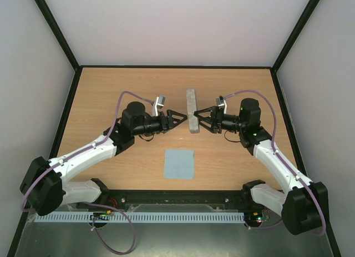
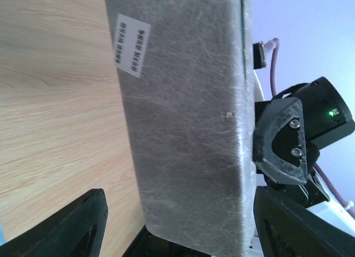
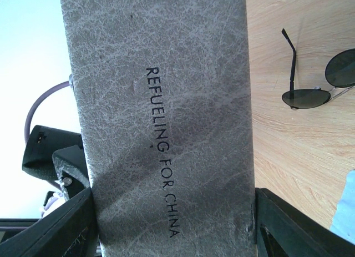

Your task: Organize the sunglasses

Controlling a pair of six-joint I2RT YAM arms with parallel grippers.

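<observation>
A long grey case (image 1: 192, 104) is held up over the table, with my right gripper (image 1: 198, 117) shut on its side. In the right wrist view the case (image 3: 166, 118), lettered "REFUELING FOR CHINA", fills the space between the fingers. From the left, my left gripper (image 1: 186, 119) points at the case, its fingers apart. Its fingers (image 2: 72, 229) are spread wide in the left wrist view, with the case (image 2: 183, 118) in front; contact cannot be made out. Dark sunglasses (image 3: 309, 98) lie unfolded on the table; the top view does not show them.
A light blue cloth (image 1: 178, 164) lies flat near the table's front edge. Bare wooden table (image 1: 122, 82) stretches behind and to both sides of the arms.
</observation>
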